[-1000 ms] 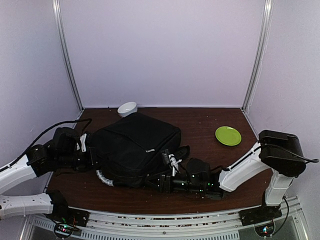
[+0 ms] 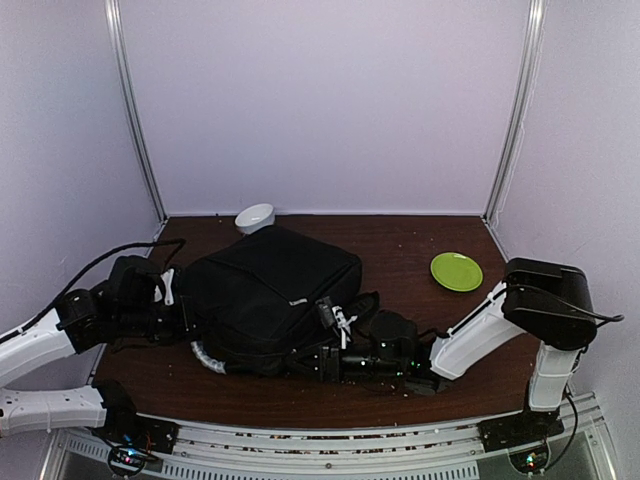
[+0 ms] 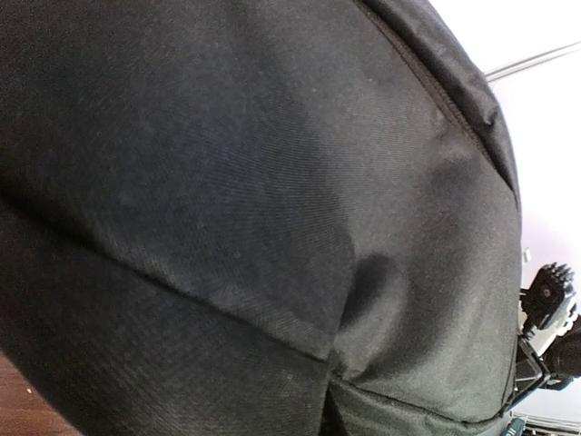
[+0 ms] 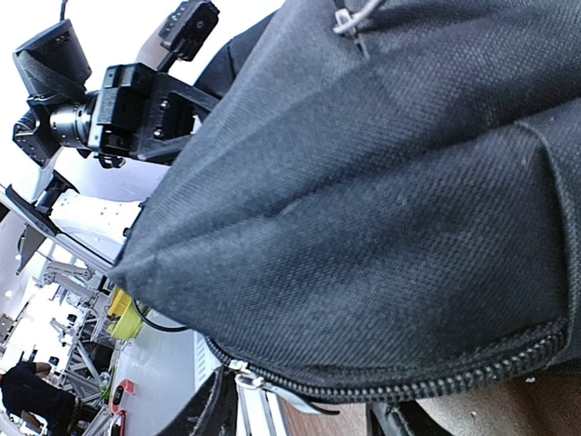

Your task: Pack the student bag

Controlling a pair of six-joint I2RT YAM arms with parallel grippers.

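A black backpack (image 2: pixel 275 285) lies on the left half of the table. My left gripper (image 2: pixel 190 318) is against its left side; in the left wrist view its dark fingertips (image 3: pixel 332 420) are shut where creases in the cloth run together, mostly hidden by the fabric. At the bag's front right edge, my right gripper (image 2: pixel 303 362) stands open. Its two fingers (image 4: pixel 213 411) are spread below the zipper (image 4: pixel 436 389) in the right wrist view. A metal zipper pull (image 4: pixel 281 392) hangs in the gap between them, without visible contact on both sides.
Behind the bag stands a white bowl (image 2: pixel 255 217). A green plate (image 2: pixel 456 271) lies at the right, apart from the right arm. Bare table (image 2: pixel 405 235) shows between bag and plate. A pale, shiny strip (image 2: pixel 207 358) lies by the bag's front left corner.
My right arm has shifted slightly to the left, its gripper moving a little along the bag's front edge. The left arm, bag, bowl and plate have stayed put.
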